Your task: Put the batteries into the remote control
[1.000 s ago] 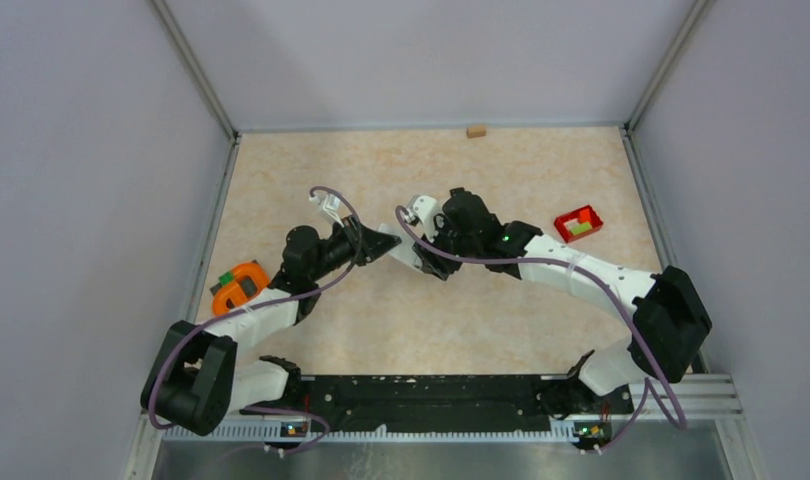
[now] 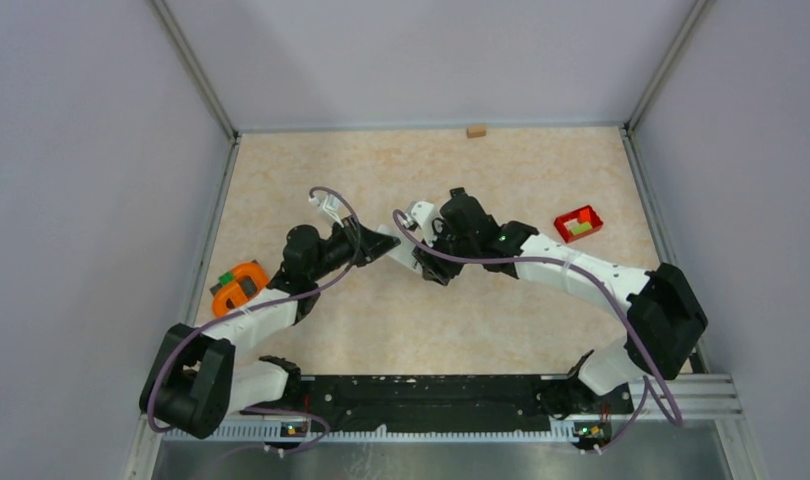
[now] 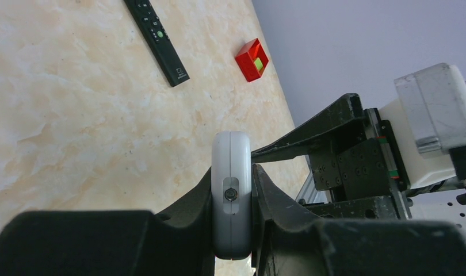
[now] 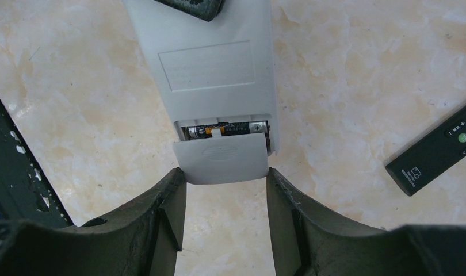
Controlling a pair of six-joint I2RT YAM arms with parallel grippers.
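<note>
My left gripper [image 2: 371, 245] is shut on the white remote [image 3: 230, 172], seen end-on in the left wrist view and from its back in the right wrist view [image 4: 210, 66]. Batteries [image 4: 235, 127] show in its open compartment. The white battery cover [image 4: 222, 158] is between the fingertips of my right gripper, tilted over the lower part of the compartment, its tab visible at the top edge. The right gripper is at the remote's battery end.
A black remote [image 4: 432, 146] lies on the table [image 2: 401, 330]. A red box [image 2: 578, 223] with coloured pieces stands at the right, an orange object [image 2: 236, 290] at the left, a small tan block [image 2: 476, 131] at the back.
My right gripper has shifted very slightly toward the front of the table. The left arm looks still.
</note>
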